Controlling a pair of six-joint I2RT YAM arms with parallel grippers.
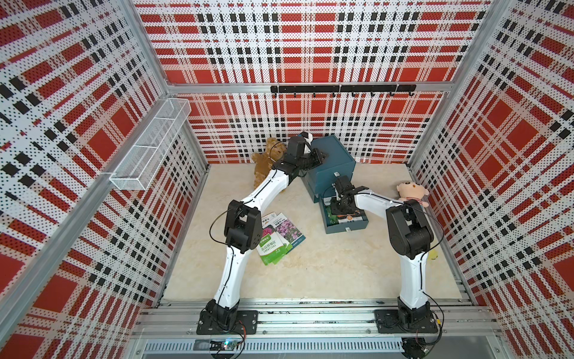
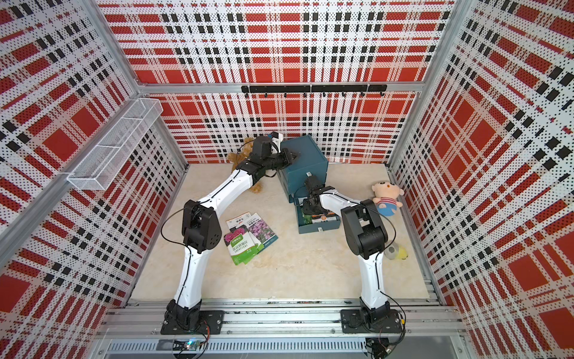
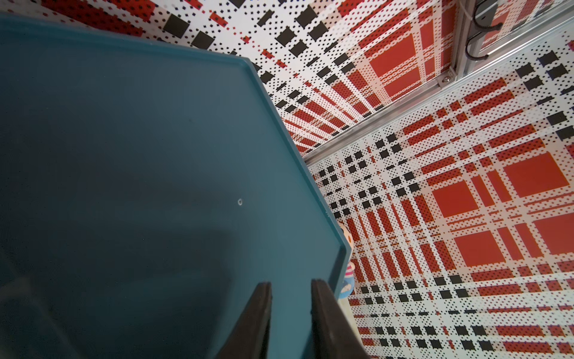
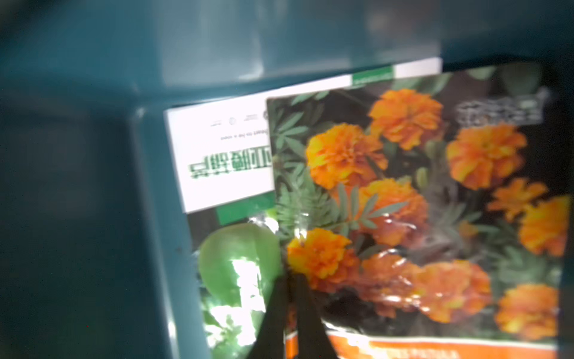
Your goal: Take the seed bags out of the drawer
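Observation:
The pulled-out teal drawer (image 1: 357, 226) holds several seed bags. In the right wrist view, a marigold bag (image 4: 388, 209) lies over a white and green bag (image 4: 221, 155). My right gripper is down inside the drawer at the marigold bag's left edge, its fingers shut; I cannot make out a bag pinched between them. My left gripper is at the top of the teal cabinet (image 1: 330, 156), its fingers slightly apart with nothing between them. More seed bags (image 1: 278, 240) lie overlapping on the table, left of the drawer.
A brown teddy bear (image 1: 263, 165) sits beside the cabinet, partly behind the left arm. A pig plush (image 2: 387, 197) and a yellow item (image 2: 399, 252) are at the right. The front middle of the table is bare.

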